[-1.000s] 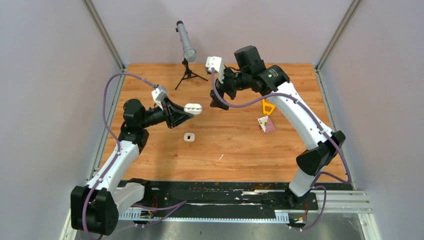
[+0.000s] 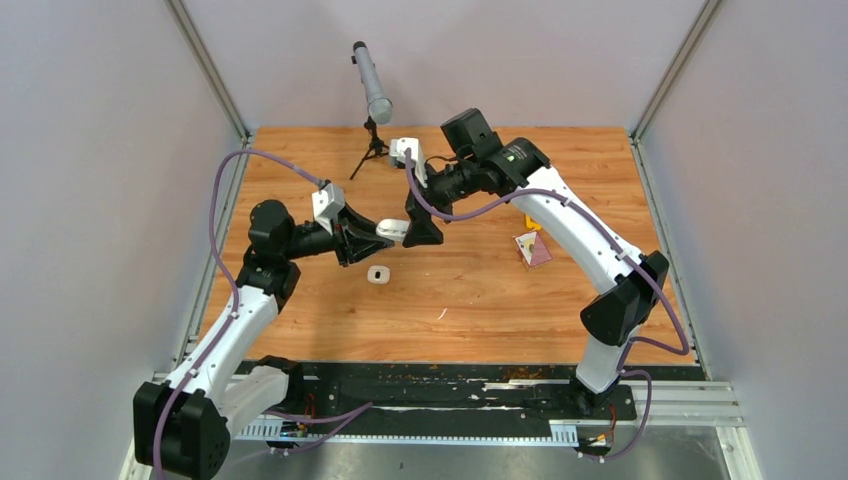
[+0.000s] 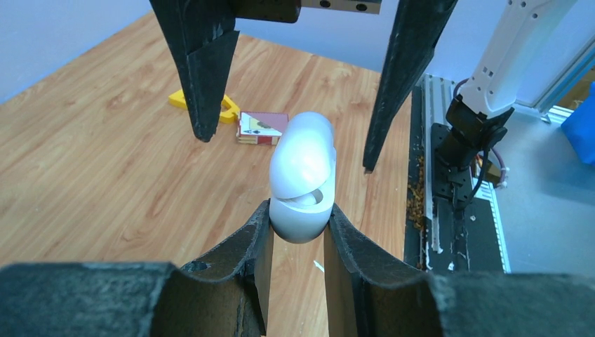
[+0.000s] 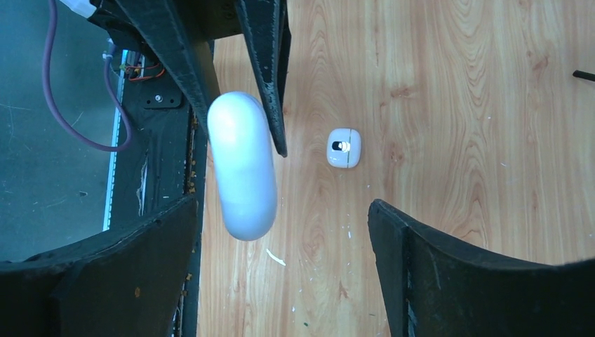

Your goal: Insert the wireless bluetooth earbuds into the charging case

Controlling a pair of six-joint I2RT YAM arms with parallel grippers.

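Note:
A white rounded charging case is held in the air, with my left gripper shut on its end. In the left wrist view its lid stands slightly apart from the base, leaving a slit. My right gripper is open, its two dark fingers on either side of the case and apart from it. From the right wrist view the case shows a smooth white back. On the table below lies a small white box with a dark spot. No earbud can be made out.
A card box and a yellow tool lie on the right side of the table. A tripod with a grey tube stands at the back. The table's front middle is mostly clear, with one small white scrap.
My right gripper has moved left and slightly downward in view, up to the case. The left gripper has turned and shifted slightly right and toward the front with the case still in it.

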